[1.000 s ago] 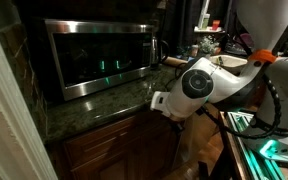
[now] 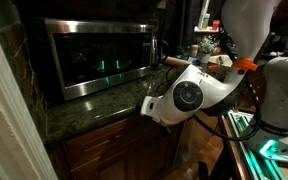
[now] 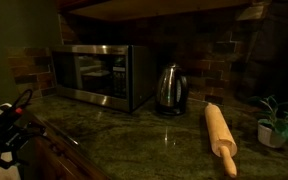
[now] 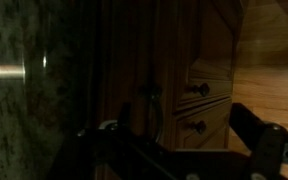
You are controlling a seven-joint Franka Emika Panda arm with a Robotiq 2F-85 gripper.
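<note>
My gripper stands open in the wrist view, its dark fingers wide apart. It looks down past the counter's edge at the wooden cabinet front, where two round knobs (image 4: 203, 90) show on drawers or doors. A dark, curved handle-like shape (image 4: 156, 108) lies in shadow between the fingers' lines; how far it is from them cannot be told. In exterior view 2 the gripper (image 3: 6, 145) hangs at the far left, beside the counter front. Exterior view 1 shows the white arm (image 2: 189, 96) before the lower cabinets (image 2: 109, 148).
On the dark counter (image 3: 134, 140) stand a microwave (image 3: 99, 75) and a kettle (image 3: 171, 88). A rolling pin (image 3: 219, 135) and a potted plant (image 3: 274, 125) are farther right. Wooden floor (image 4: 269, 60) is clear beside the cabinets.
The arm has shifted slightly down and to the left in exterior view 1. The counter and the things on it look unchanged.
</note>
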